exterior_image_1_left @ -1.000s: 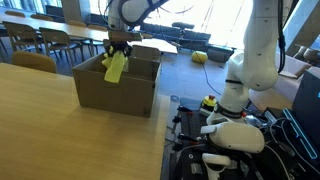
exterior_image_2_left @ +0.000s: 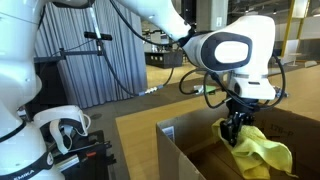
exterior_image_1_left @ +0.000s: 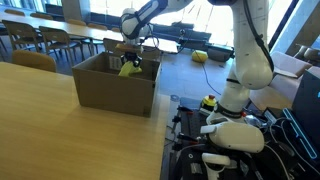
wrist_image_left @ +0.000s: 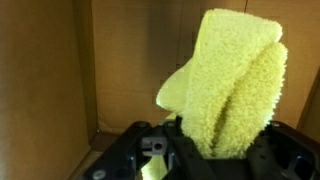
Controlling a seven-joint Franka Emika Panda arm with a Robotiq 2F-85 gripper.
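A yellow cloth (exterior_image_2_left: pixel 260 152) hangs from my gripper (exterior_image_2_left: pixel 236 128), which is shut on it. Both are inside the upper part of a large open cardboard box (exterior_image_1_left: pixel 112 98). In the wrist view the cloth (wrist_image_left: pixel 232 85) bulges up between the fingers, with brown cardboard behind it. The fingertips are mostly covered by the cloth there. From the first exterior view, the cloth (exterior_image_1_left: pixel 129 69) shows just above the box's front wall. Whether its lower end touches the box floor cannot be seen.
A brown chair (exterior_image_1_left: pixel 34 61) stands beyond the wooden table (exterior_image_1_left: pixel 60 140), left of the large box. The table's front is bare. Chairs and other tables stand behind.
The gripper, still holding the cloth, has moved right and down, from above the box's left part into the box. The box has stayed in place.
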